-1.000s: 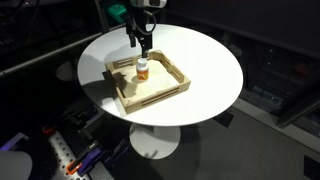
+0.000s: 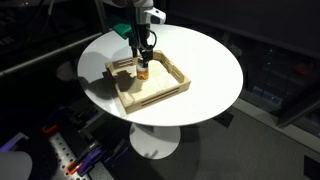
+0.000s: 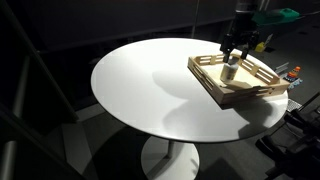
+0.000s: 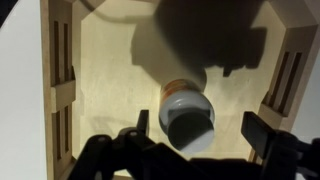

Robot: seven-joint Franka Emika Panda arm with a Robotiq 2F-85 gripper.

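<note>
An orange bottle with a white upper part [image 2: 142, 71] stands upright inside a shallow wooden tray [image 2: 155, 100]. From above, in the wrist view, its dark round cap [image 4: 191, 131] and pale shoulder show between the two black fingers, with clear gaps on both sides. My gripper [image 2: 143, 54] is open, pointing down over the bottle; nothing is held. In the second exterior view the bottle [image 3: 229, 72] sits near the tray's near-left part, under the gripper [image 3: 236, 50]. How far the fingertips are above the bottle is hard to tell.
The tray's slatted walls [image 4: 61, 95] rise on both sides of the bottle. Around the tray the round white table [image 2: 215, 80] is bare, with wide free room. No other object stands in the tray.
My open gripper has come down toward the bottle over the last second. The bottle and tray have stayed where they were.
</note>
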